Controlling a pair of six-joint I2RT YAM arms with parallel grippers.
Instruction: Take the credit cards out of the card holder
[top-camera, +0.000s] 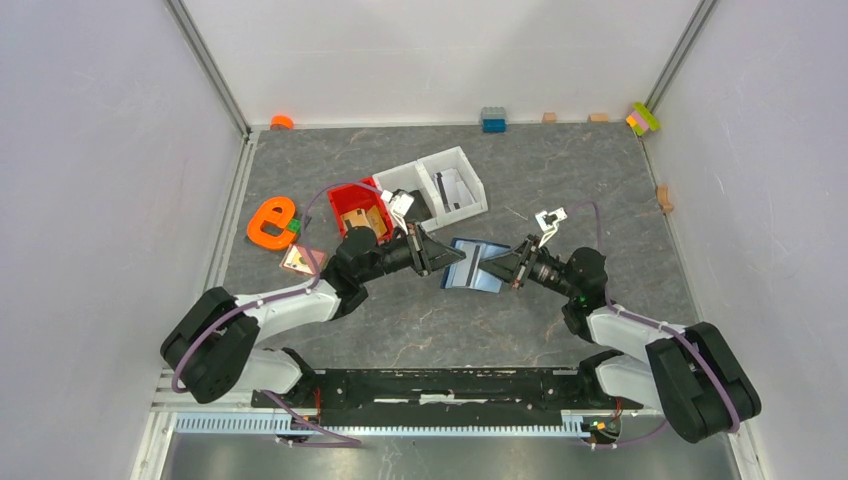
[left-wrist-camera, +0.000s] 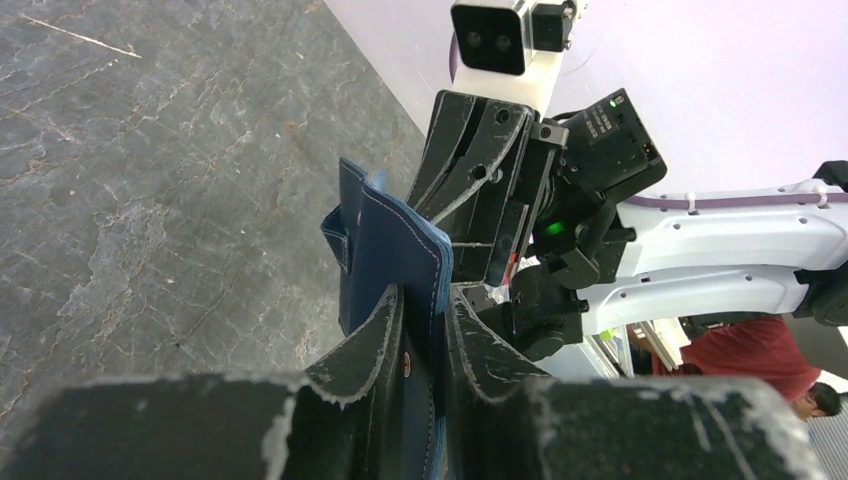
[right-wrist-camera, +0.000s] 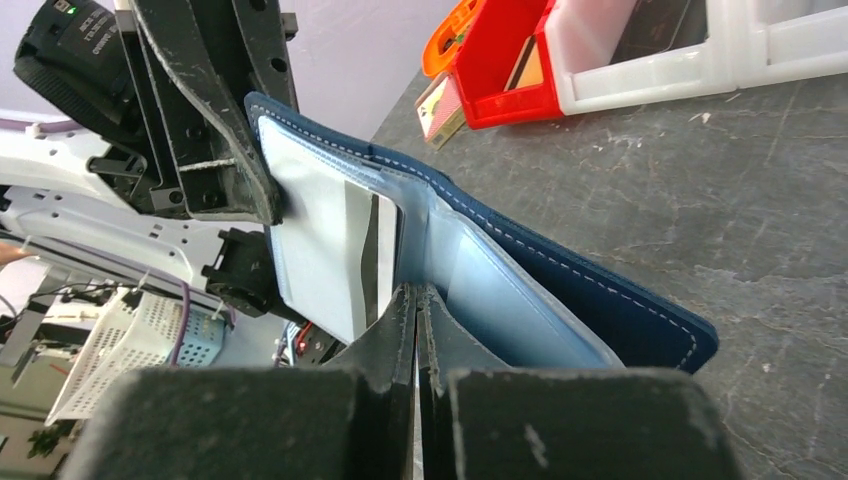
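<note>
The blue card holder (top-camera: 470, 280) is open between my grippers above the table. My left gripper is shut on its edge. My right gripper is shut, its tips against the clear sleeves beside a white card (right-wrist-camera: 315, 230) with a dark stripe in the holder. Whether anything thin is between those tips cannot be told. In the left wrist view the dark outer cover (left-wrist-camera: 390, 250) hides the cards.
A red bin (top-camera: 343, 203) and white bins (top-camera: 472, 180) stand behind the grippers. An orange toy (top-camera: 262, 220) and a flat box (top-camera: 300, 260) lie left. The front and right of the table are clear.
</note>
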